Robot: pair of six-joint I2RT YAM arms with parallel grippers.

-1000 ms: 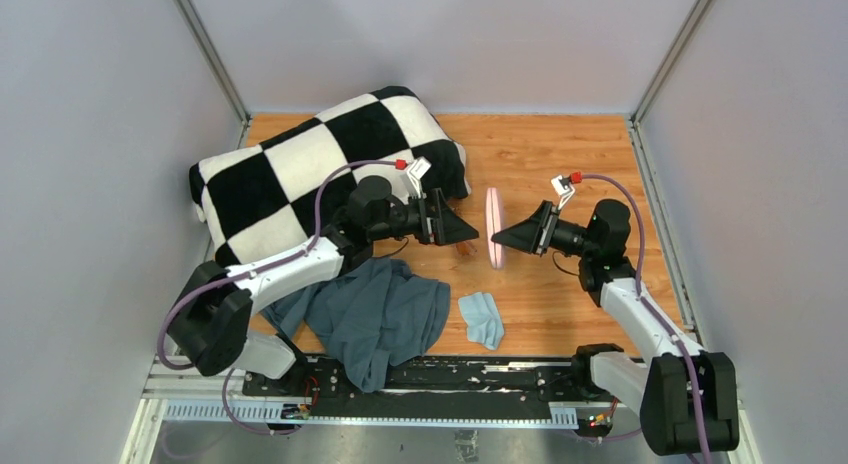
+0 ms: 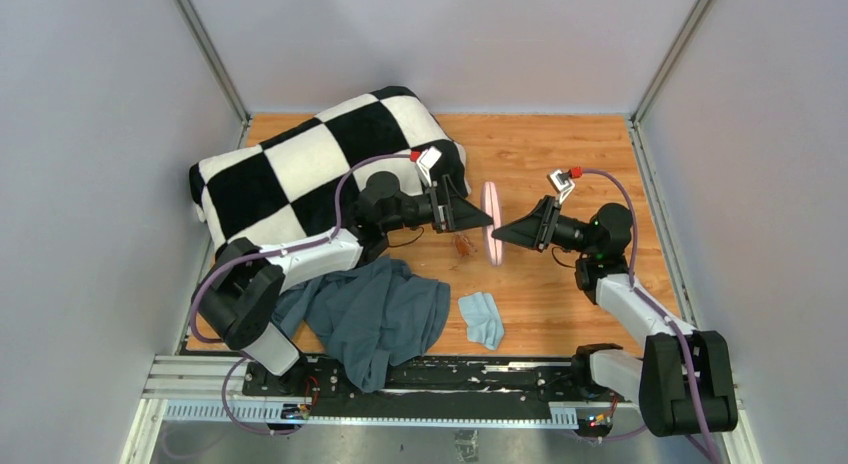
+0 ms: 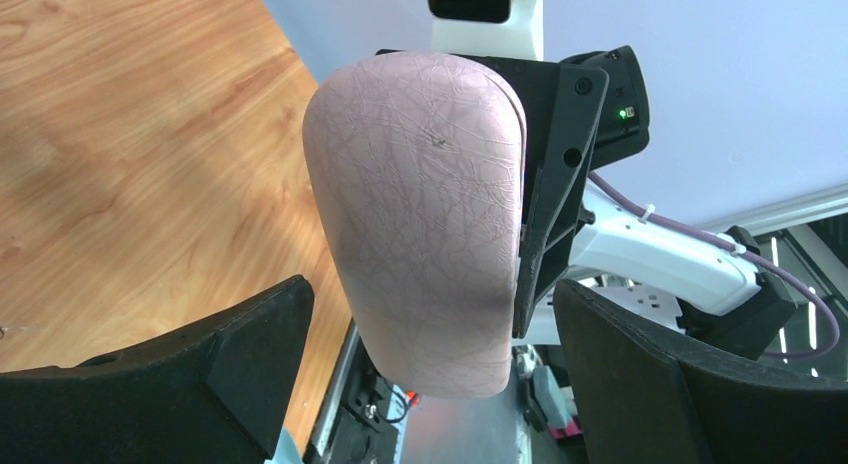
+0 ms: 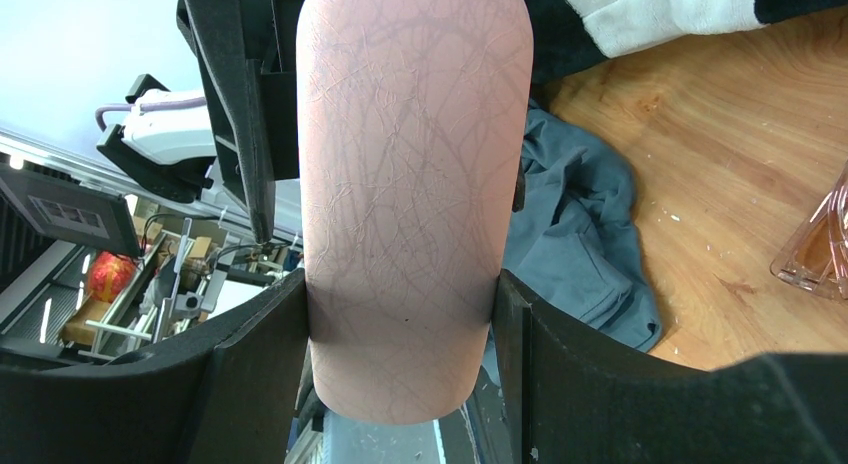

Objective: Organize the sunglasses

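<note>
A pale pink glasses case [image 2: 492,197] with wrinkled skin is held upright above the table between my two arms. My right gripper is shut on its lower part, one finger against each side. My left gripper is open at the case's opposite side. The left wrist view has the case between those fingers with a gap on either side; whether the tips reach past its edge is unclear. Sunglasses with clear brownish frames [image 4: 825,246] lie folded on the wood, partly cut off by the right wrist view's edge.
On the left a black-and-white checkered cushion [image 2: 300,174] rests behind a crumpled blue-grey cloth [image 2: 385,314]. A small light blue cloth [image 2: 482,319] lies near the front edge. The wooden table [image 2: 560,139] is bare at the back right.
The left gripper has moved right, from a clear gap up to the pink case. Both the right gripper and the case have shifted only slightly.
</note>
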